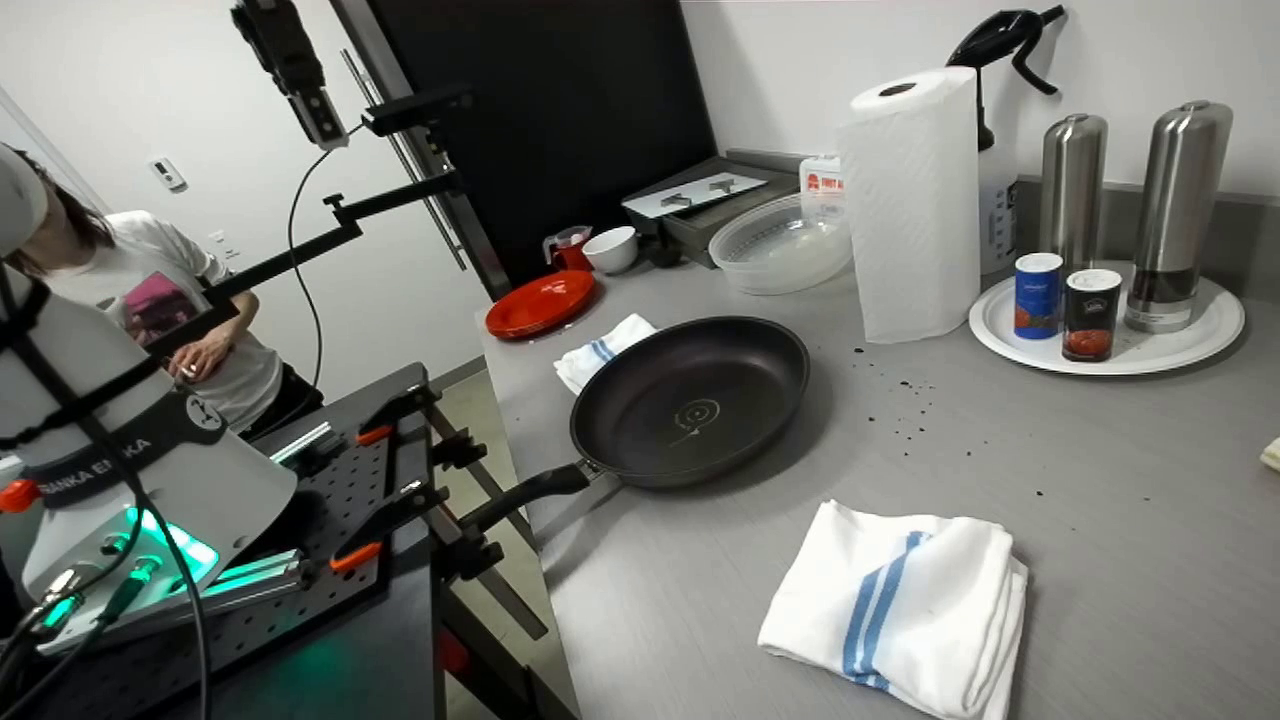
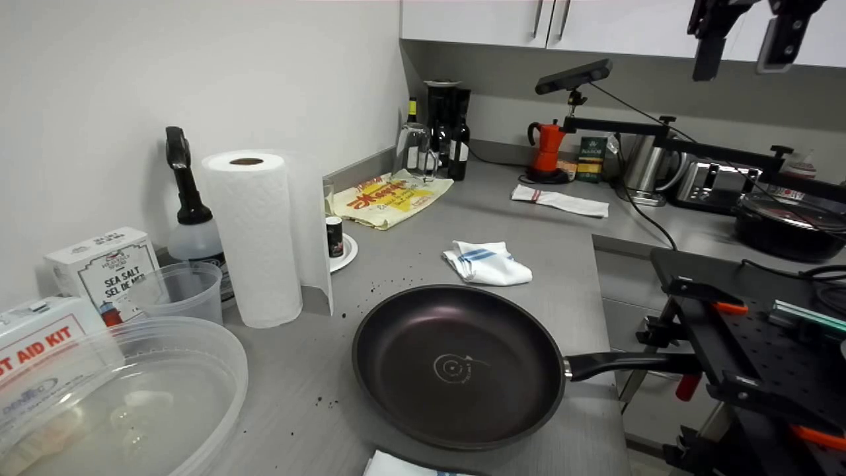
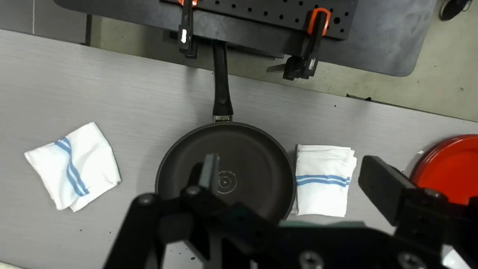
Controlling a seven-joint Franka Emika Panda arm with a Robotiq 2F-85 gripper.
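High above the counter, my gripper point(image 2: 743, 59) stands open, its two fingers far apart and nothing between them. In the wrist view one blurred finger point(image 3: 208, 172) overlaps the pan and the other point(image 3: 381, 190) lies over the counter near the red plates. Below, a black frying pan point(image 1: 690, 402) rests empty on the counter, its handle point(image 2: 634, 362) reaching past the counter edge toward my base table. White towels with blue stripes lie on either side of it: a loosely folded one point(image 3: 76, 166) and a neater one point(image 3: 322, 179).
Red plates point(image 1: 540, 304), a white bowl point(image 1: 611, 250) and a clear plastic tub point(image 1: 780, 264) sit beyond the pan. A paper towel roll point(image 1: 912, 204) and a white plate point(image 1: 1020, 348) with shakers and grinders line the wall. Dark crumbs dot the counter. Clamps point(image 3: 309, 49) edge my base table.
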